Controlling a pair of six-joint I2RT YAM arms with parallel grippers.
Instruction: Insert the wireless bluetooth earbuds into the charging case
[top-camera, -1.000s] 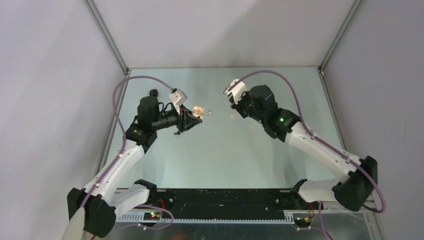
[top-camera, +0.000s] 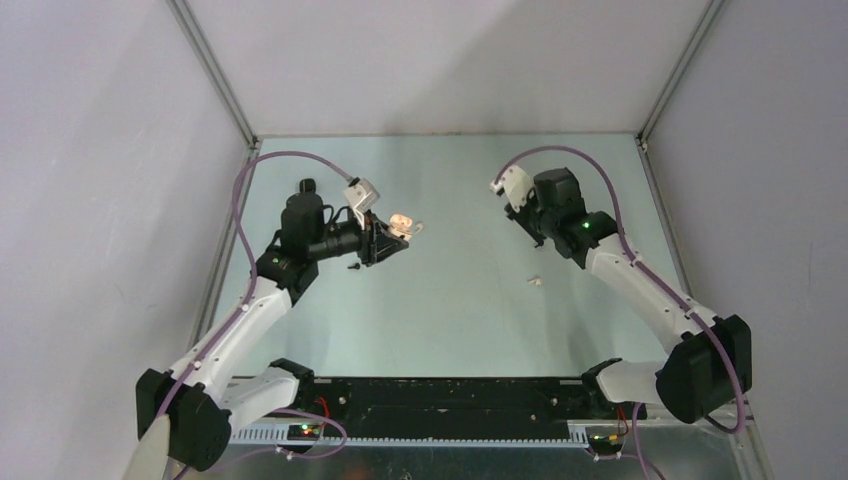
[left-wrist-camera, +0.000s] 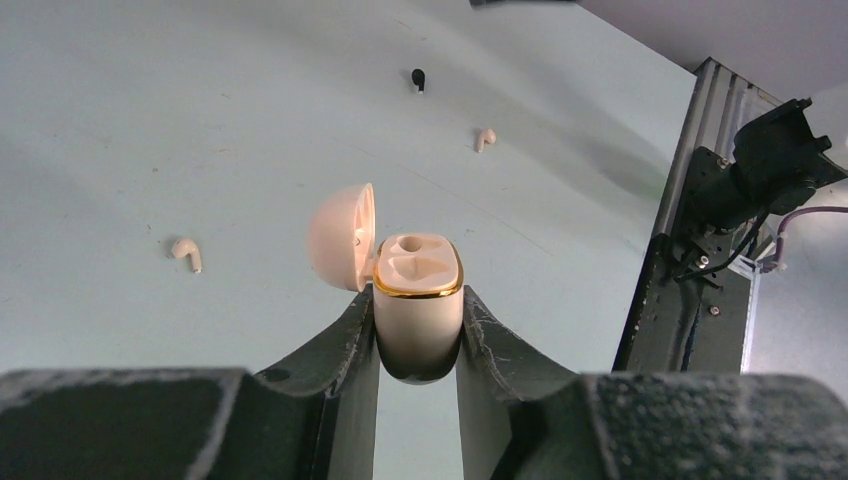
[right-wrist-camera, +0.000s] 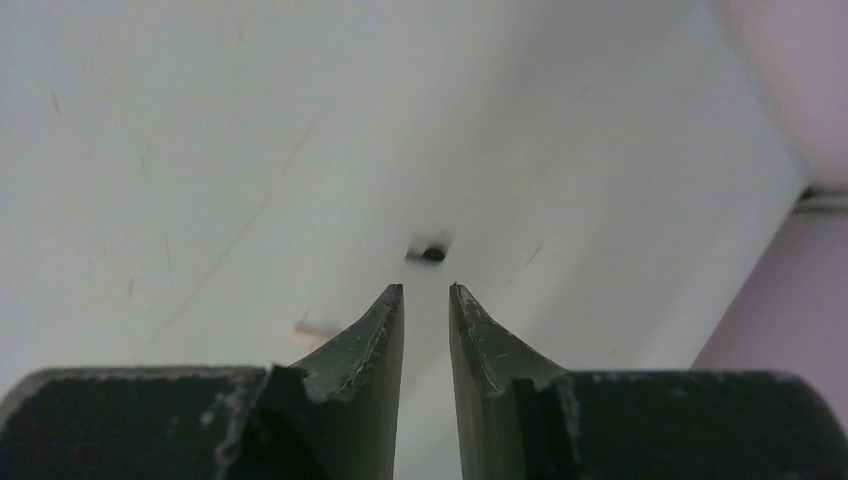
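My left gripper is shut on the pale pink charging case, lid up and open, with its top compartments in view. In the left wrist view one pink earbud lies on the table left of the case, another farther off to the right; the latter shows near my right gripper in the top view. My right gripper points down over the table, its fingertips apart with nothing seen between them; the right wrist view is blurred.
A small black piece lies near the far earbud. A black object sits behind the left arm. The middle and front of the table are clear.
My right arm has moved right, away from the case, and the earbud now lies on the table's right. The left gripper holds the case in about the same place.
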